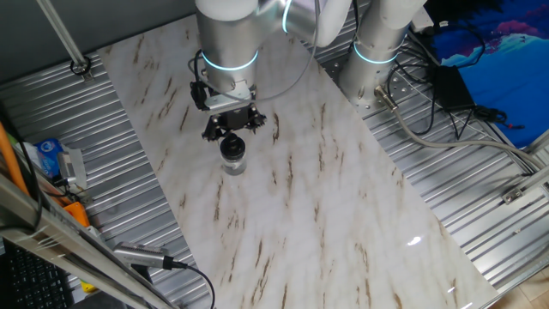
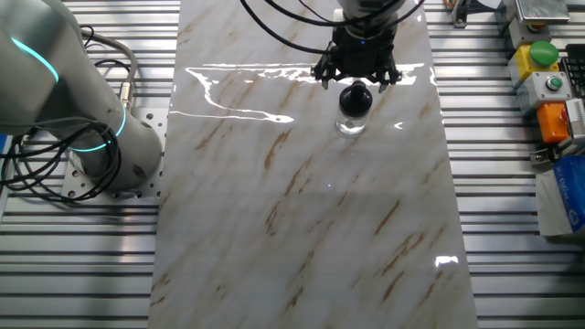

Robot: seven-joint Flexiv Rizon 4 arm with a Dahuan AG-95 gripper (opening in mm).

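Observation:
A small clear jar (image 1: pixel 233 163) with a black knobbed lid (image 1: pixel 231 145) stands upright on the marble-patterned board (image 1: pixel 283 232). My black gripper (image 1: pixel 233 130) is open, its fingers spread wide to either side of the lid's far edge. Seen from exterior view 2, the same gripper (image 2: pixel 357 77) hangs just behind and above the jar (image 2: pixel 350 125), whose black lid (image 2: pixel 356 98) overlaps the gap between the fingers. Nothing is gripped. Whether any finger touches the lid cannot be told.
Most of the board in front of the jar is bare. The arm's base (image 1: pixel 371 73) with loose cables stands beside the board. Across from it lie a cabled silver cylinder (image 1: pixel 141 256) and, in exterior view 2, a green button (image 2: pixel 544 53) box.

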